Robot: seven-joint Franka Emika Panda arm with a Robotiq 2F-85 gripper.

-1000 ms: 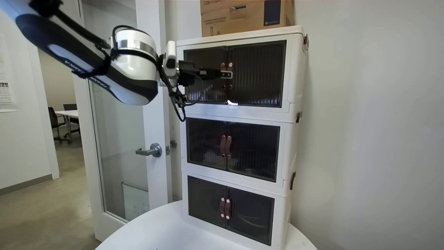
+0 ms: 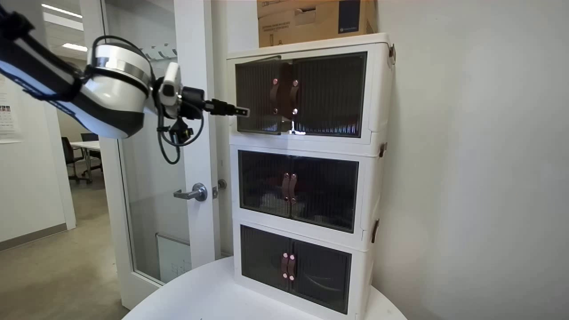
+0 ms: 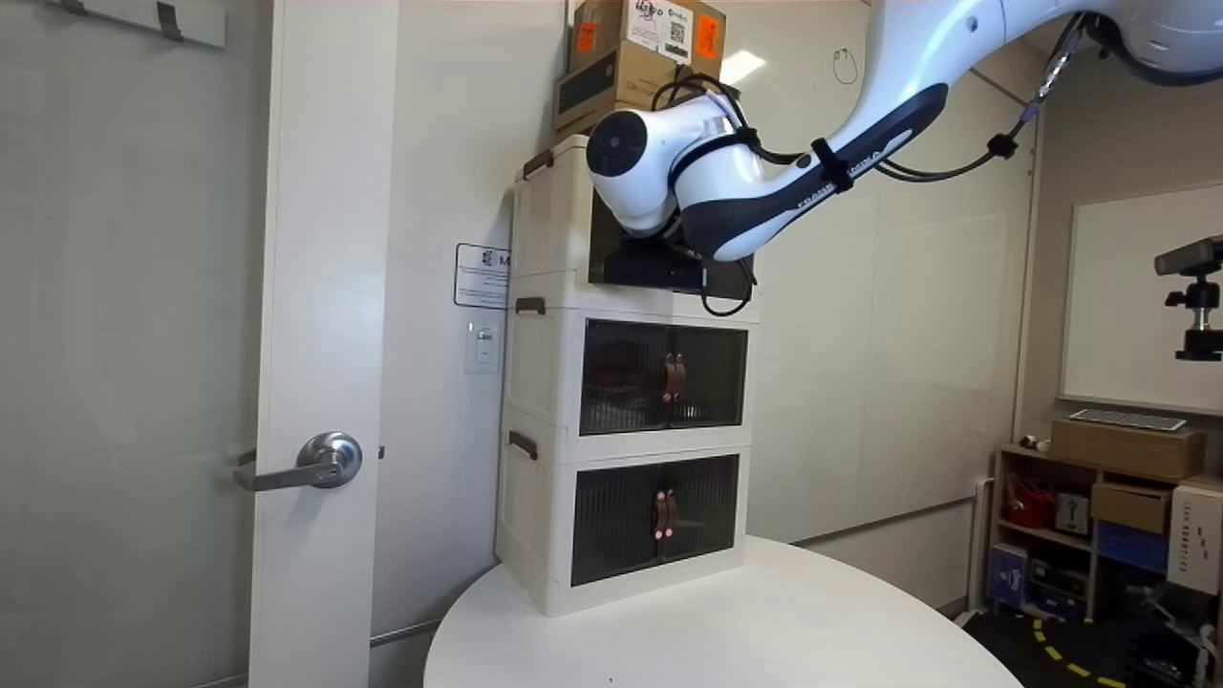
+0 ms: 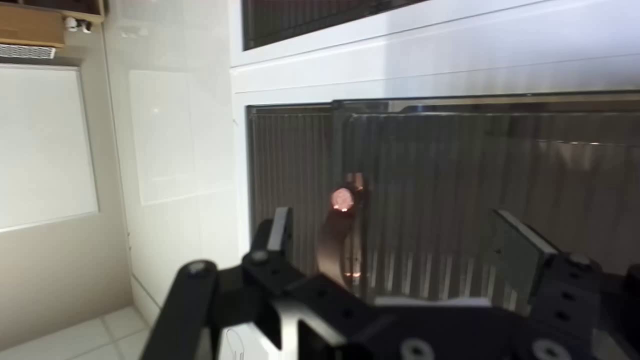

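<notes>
The white cabinet [image 2: 368,176] has three stacked compartments with dark ribbed doors. In exterior view 1, the top compartment's left door [image 2: 257,96] stands slightly ajar, while its right door [image 2: 331,96] lies flat in the frame. Each carries a brown leather handle [image 2: 274,96] near the centre seam. My gripper is open, its two fingers [image 4: 279,228] wide apart, with nothing gripped. In exterior view 1 the fingertips [image 2: 242,111] appear in front of the ajar door, left of its handle. The wrist view shows a strap handle [image 4: 336,240] beyond the fingers. The arm hides my gripper in exterior view 2.
Both lower compartments [image 2: 298,189] have closed doors. Cardboard boxes [image 2: 314,21] sit on top of the cabinet. It stands on a round white table [image 3: 803,619], whose front is clear. A glass door with a lever handle [image 2: 192,192] is close by on the left.
The arm and gripper have drawn back leftward and slightly down, away from the top handles. The top left door has swung from closed to slightly ajar.
</notes>
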